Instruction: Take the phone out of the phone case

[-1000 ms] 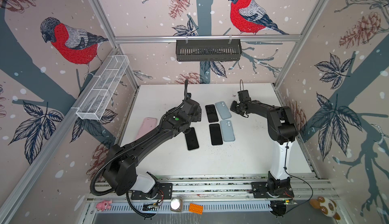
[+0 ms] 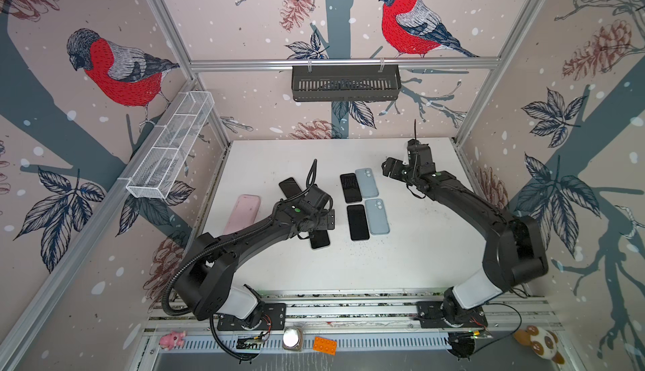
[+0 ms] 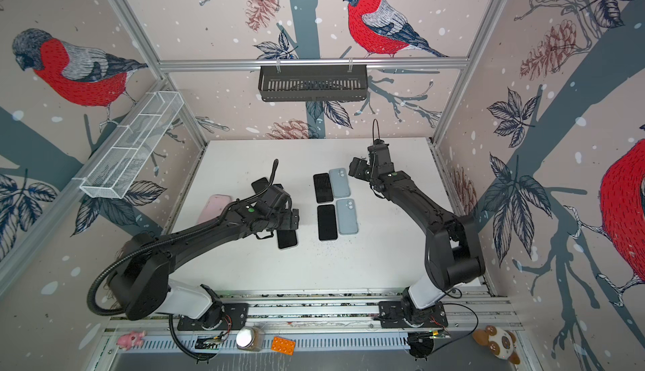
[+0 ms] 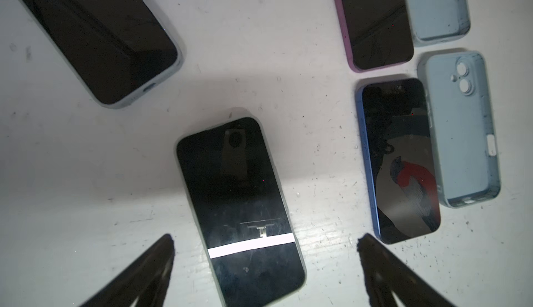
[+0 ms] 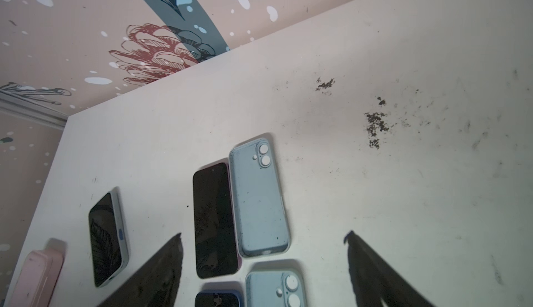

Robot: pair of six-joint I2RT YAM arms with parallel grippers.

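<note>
My left gripper stands open above a dark phone (image 4: pixel 241 201) with a pale edge. To its right a blue-framed phone (image 4: pixel 397 159) lies beside an empty light blue case (image 4: pixel 460 129); behind them a purple-framed phone (image 5: pixel 213 218) lies beside a second empty light blue case (image 5: pixel 258 196). Another dark phone (image 4: pixel 100 40) with a pale edge lies to the upper left. My right gripper hangs at the back right, above and right of the rear case, its fingertips apart with nothing between them.
A pink case (image 2: pixel 240 211) lies at the left of the white table. The back and right of the table are clear. A black basket (image 2: pixel 345 85) and a white wire rack (image 2: pixel 168 142) hang on the frame.
My left gripper has moved down toward the front, over the near phone. The right arm has risen and swung back from the rear case, which shifted slightly left earlier.
</note>
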